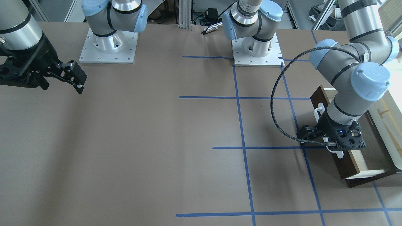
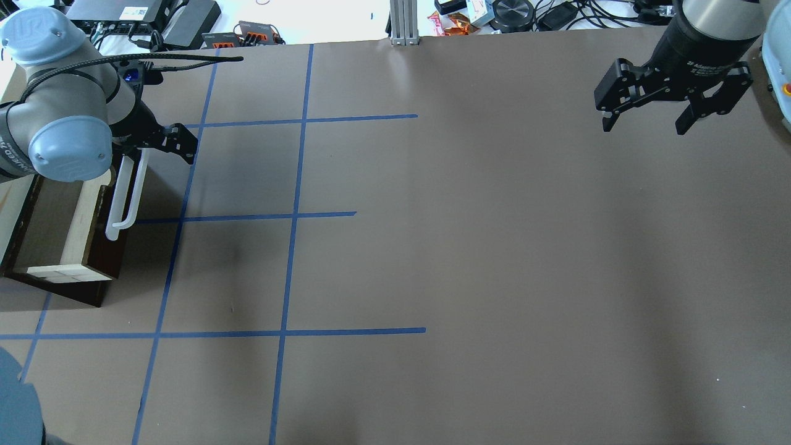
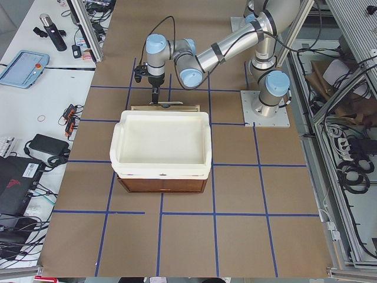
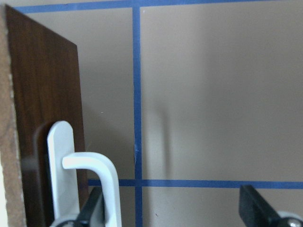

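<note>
A dark wooden box with a drawer (image 1: pixel 350 165) stands at the right of the front view, a white handle (image 2: pixel 118 200) on the drawer's front and a white lid or tray (image 3: pixel 160 144) on its top. My gripper (image 1: pixel 316 137) is down at that handle. In the left wrist view the handle (image 4: pixel 110 184) lies against the left finger (image 4: pixel 92 213), while the right finger (image 4: pixel 253 208) stands apart over bare floor, so the gripper looks open. The drawer is pulled partly out, its pale inside (image 2: pixel 55 215) showing in the top view.
Blue tape grid lines cross the bare table (image 1: pixel 150 143), clear in the middle. Another arm's gripper (image 1: pixel 67 73) hangs at the left, and two arm bases (image 1: pixel 258 56) stand at the back.
</note>
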